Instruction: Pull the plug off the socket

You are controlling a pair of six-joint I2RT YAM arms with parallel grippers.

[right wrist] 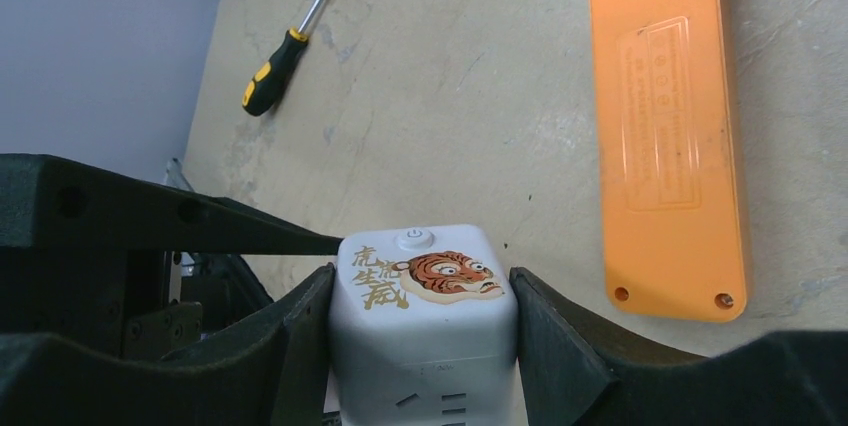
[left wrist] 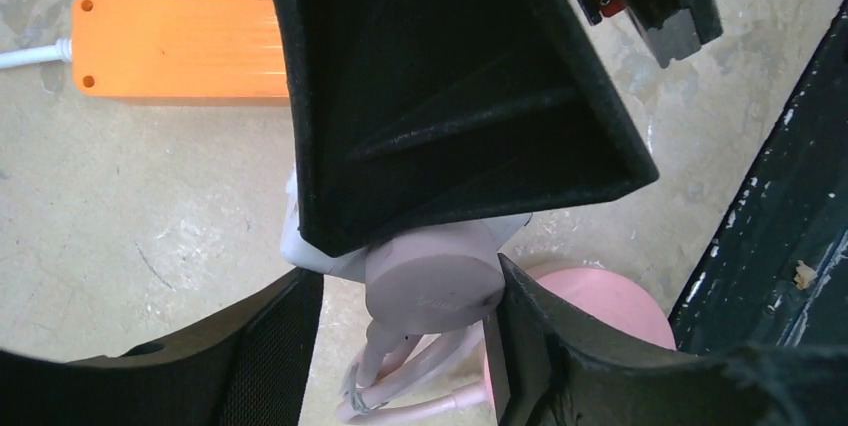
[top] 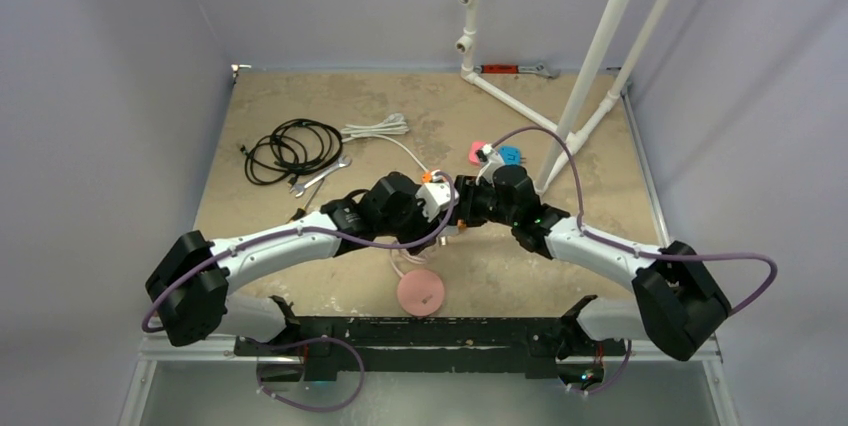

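A white cube-shaped socket (right wrist: 425,321) with a tiger print and a small power button is clamped between the fingers of my right gripper. From the left wrist side, a pale edge of the socket (left wrist: 340,261) shows below the black right gripper. Against it sits a round pinkish plug (left wrist: 435,286) with its cord hanging down. My left gripper is part open around the plug; its right finger (left wrist: 530,346) appears to touch the plug, while a gap separates the left finger (left wrist: 270,346). Seen from above, the arms hide where plug and socket meet.
An orange power strip (right wrist: 665,136) lies beside the grippers. The plug's cord leads to a pink disc (top: 420,292) near the front edge. Coiled black cable (top: 290,151) and a wrench (top: 322,176) are at left; white pipes (top: 600,56) stand at right.
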